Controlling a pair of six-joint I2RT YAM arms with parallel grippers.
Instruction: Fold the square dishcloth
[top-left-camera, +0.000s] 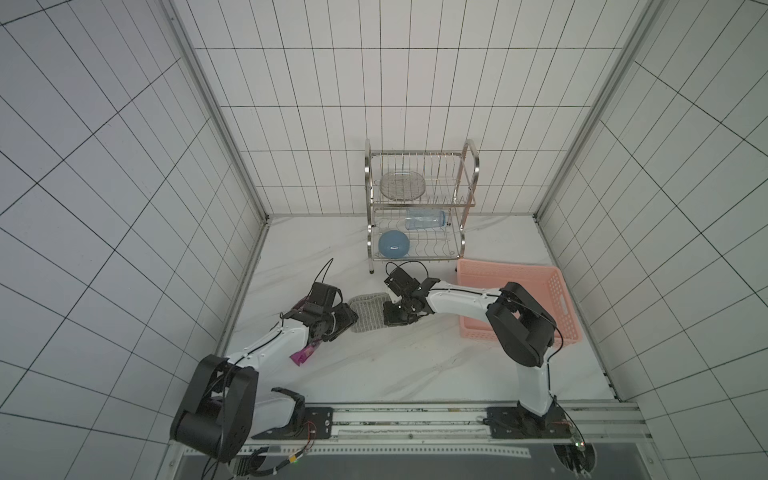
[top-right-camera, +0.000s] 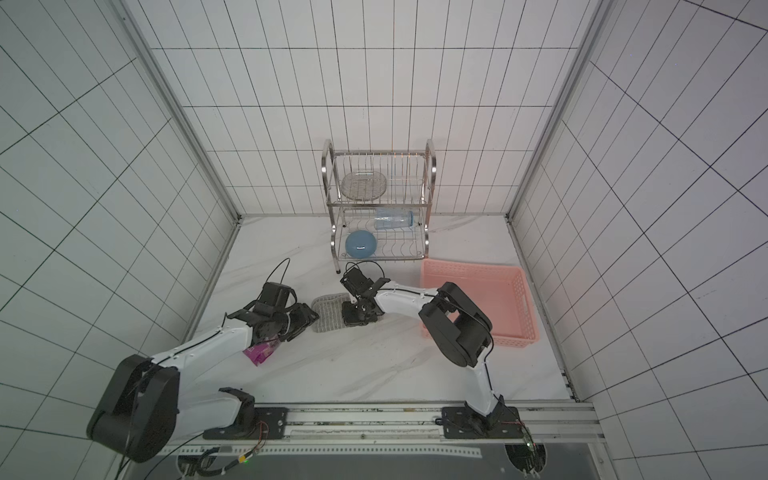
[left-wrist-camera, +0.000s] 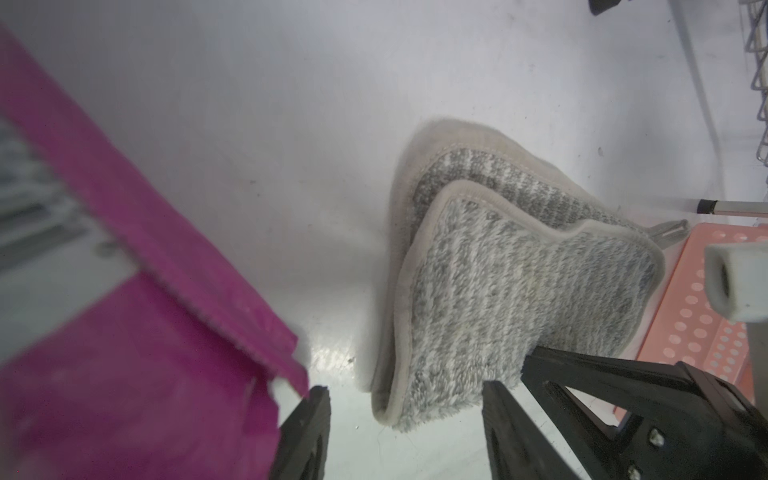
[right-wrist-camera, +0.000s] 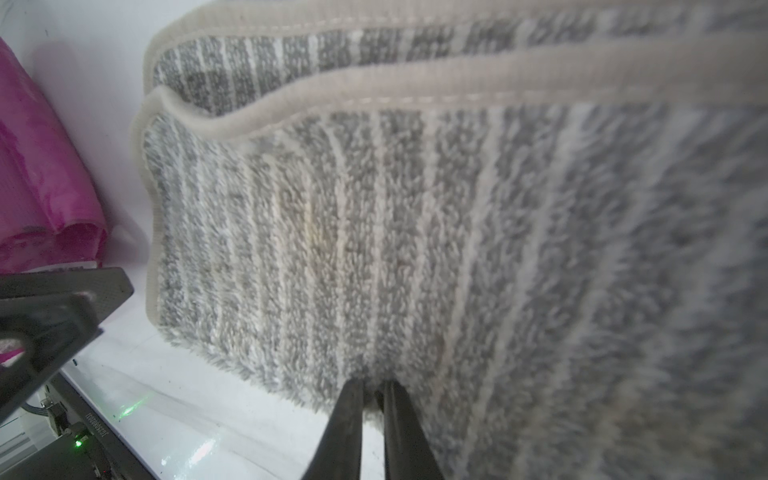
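Note:
A grey striped dishcloth (left-wrist-camera: 480, 288) lies doubled over on the counter, its upper layer set slightly off from the lower one along the far edge. My left gripper stands open above the cloth's left edge, its two fingers apart and nothing held between them. In the right wrist view the cloth (right-wrist-camera: 320, 240) fills most of the frame. My right gripper is shut on the near, folded edge of the cloth, its fingertips pressed together there. Part of the cloth is hidden beneath the right gripper in both top views.
A magenta cloth or packet (left-wrist-camera: 144, 352) lies left of the dishcloth, under the left arm. A pink basket (top-left-camera: 512, 276) stands at the right, and a metal dish rack (top-left-camera: 420, 204) at the back. The counter's front middle (top-left-camera: 400, 368) is bare.

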